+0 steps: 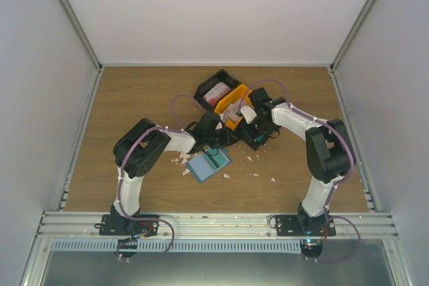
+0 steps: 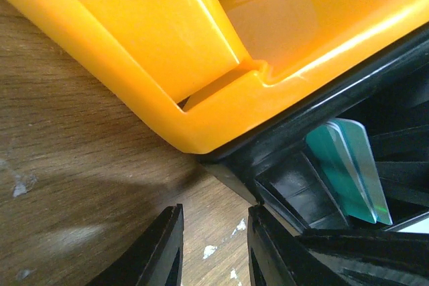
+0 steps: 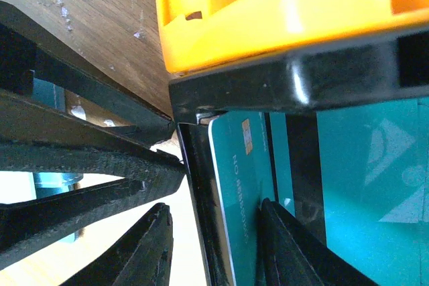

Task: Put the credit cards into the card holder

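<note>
The black card holder (image 2: 295,179) with teal cards (image 2: 345,165) inside sits against the yellow tray (image 2: 221,118). In the right wrist view a teal card (image 3: 231,185) stands in the holder's end slot. My right gripper is part open at that card, one fingertip over its face; whether it grips is unclear. My left gripper is part open beside the holder's corner, nothing visible between its fingertips; its fingers also show at the left of the right wrist view.
A black tray with pink cards (image 1: 216,92) lies behind the yellow one. A light blue card case (image 1: 201,167) lies in front among white scraps. Both side areas of the wooden table are clear.
</note>
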